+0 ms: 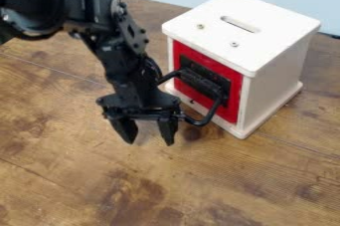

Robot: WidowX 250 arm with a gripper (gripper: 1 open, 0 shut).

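My black gripper hangs low over the wooden table, fingers pointing down and spread apart with nothing visible between them. Just right of it stands a white wooden box with a slot on top and a red front facing my arm. A black mechanism is mounted on that front, with a black bent handle or tube reaching out toward my wrist; whether it touches my wrist I cannot tell.
The wooden table is clear in the foreground and to the left. A pale wall runs behind the box.
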